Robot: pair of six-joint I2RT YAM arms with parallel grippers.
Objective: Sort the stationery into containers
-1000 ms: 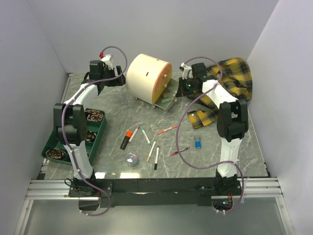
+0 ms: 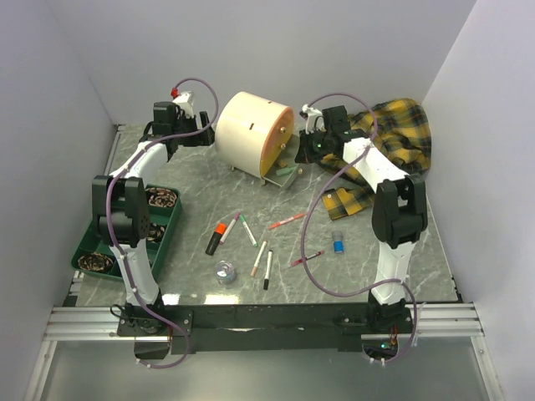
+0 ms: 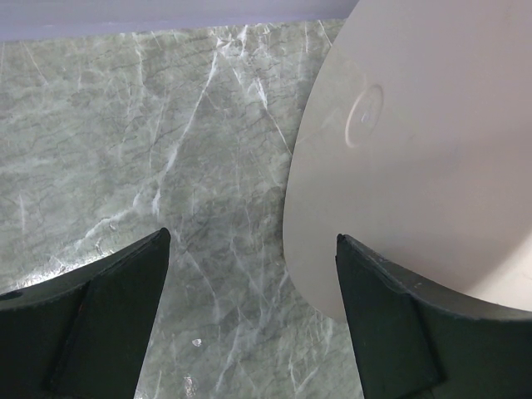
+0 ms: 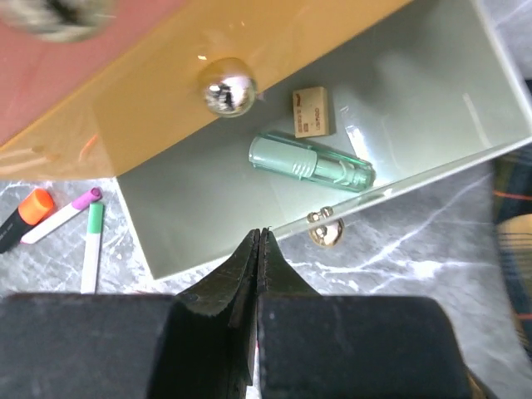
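Beside the cream round cabinet [image 2: 251, 125], my left gripper [image 2: 206, 130] stands part open with nothing between its fingers; in the left wrist view the cabinet's side [image 3: 432, 166] is near the right finger. The cabinet's lower drawer [image 4: 183, 216] is pulled out. Inside it lie a green translucent stationery piece [image 4: 312, 162] and a small tan block [image 4: 310, 112]. My right gripper is shut, empty, by the drawer's front edge and its knob [image 4: 326, 230]; whether it touches the edge I cannot tell. Several markers lie about, including an orange-capped black one [image 2: 216, 239].
A green tray [image 2: 173, 219] with dark patterned items stands at left. A yellow plaid cloth [image 2: 405, 134] lies at back right. A clear round container [image 2: 224, 271] and a blue item [image 2: 338, 242] are on the table. The right front is mostly free.
My right gripper has moved slightly left toward the drawer, still by the drawer's front. The left arm and the table items look the same.
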